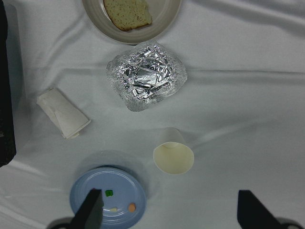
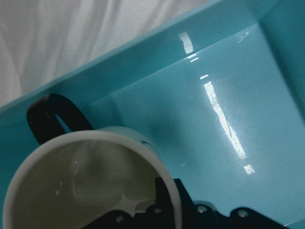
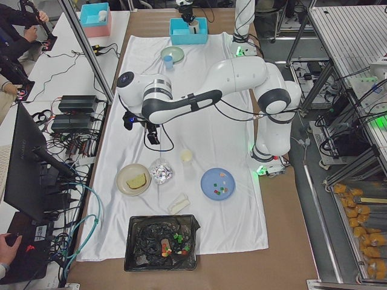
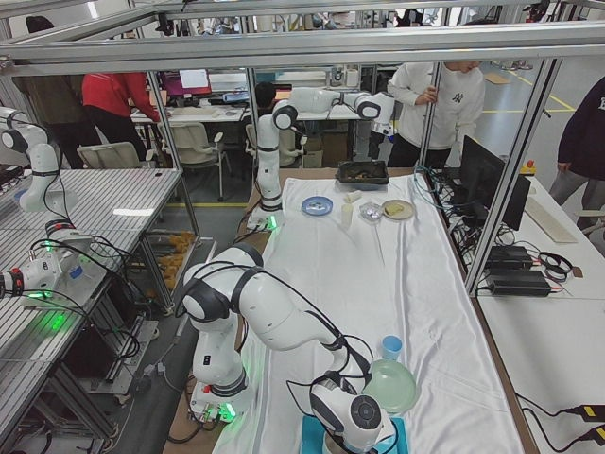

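Observation:
My left gripper [image 3: 140, 127] hangs open over the white cloth, with nothing between its fingers. Below it lie a beige plate [image 1: 162, 19] with bread [image 1: 125, 13], a foil bundle [image 1: 146, 75], a pale cup [image 1: 173, 157], a folded white napkin [image 1: 63, 113] and a blue plate [image 1: 107, 177] with small coloured pieces. At the far end, a white mug [image 2: 71, 148] with a black handle is inside a light blue bin [image 2: 238, 95]. My right gripper's fingers reach to the mug's near rim; whether they are shut on it is unclear.
A black lined tray [image 3: 161, 243] with coloured pieces sits at one end of the table. A green plate [image 4: 391, 383] and blue cup [image 4: 391, 347] stand beside the bin. The middle of the cloth is largely clear. A monitor and cables line the side.

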